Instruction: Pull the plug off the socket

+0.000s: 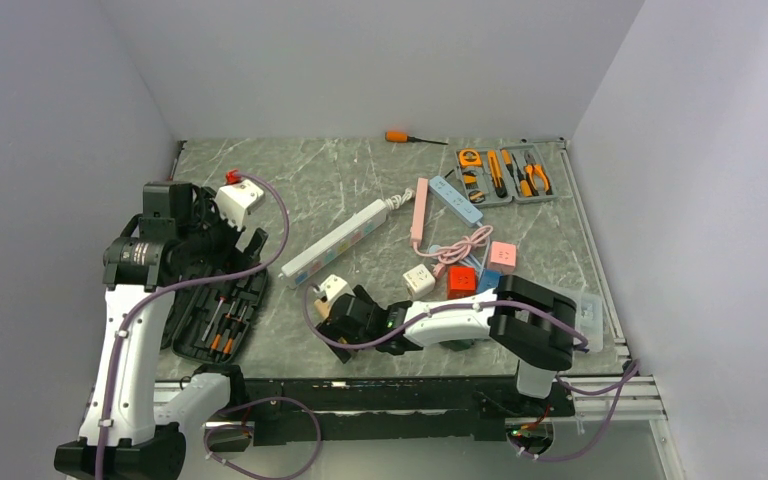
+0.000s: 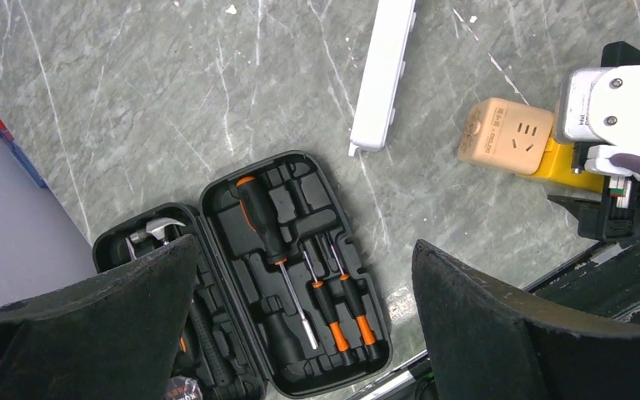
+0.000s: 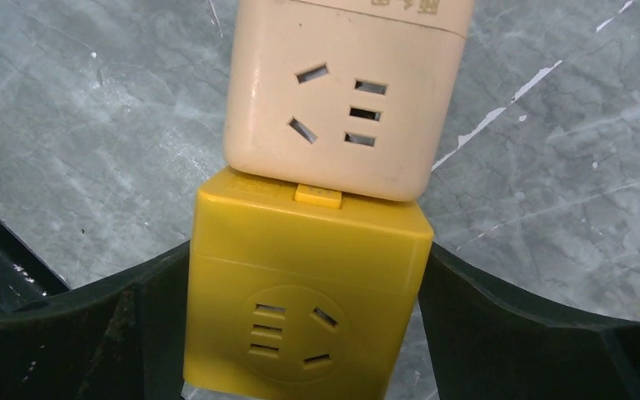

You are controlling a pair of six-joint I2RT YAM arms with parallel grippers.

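Note:
My right gripper (image 1: 340, 330) is low over two socket cubes near the front centre. In the right wrist view, its fingers flank a yellow cube (image 3: 300, 300); whether they touch it I cannot tell. A beige cube (image 3: 337, 100) adjoins the yellow one's top side, joined to it or resting against it. Both show empty socket faces. The left wrist view shows the beige cube (image 2: 500, 137) beside my right gripper. My left gripper (image 1: 250, 245) hangs open over the black tool case (image 1: 210, 330), with nothing between its fingers.
A long white power strip (image 1: 335, 240) lies diagonally behind the cubes. Pink and blue strips, several coloured cubes (image 1: 461, 284) and a grey toolkit (image 1: 505, 175) are to the right. A screwdriver (image 1: 396, 137) lies at the back, where the table has some free room.

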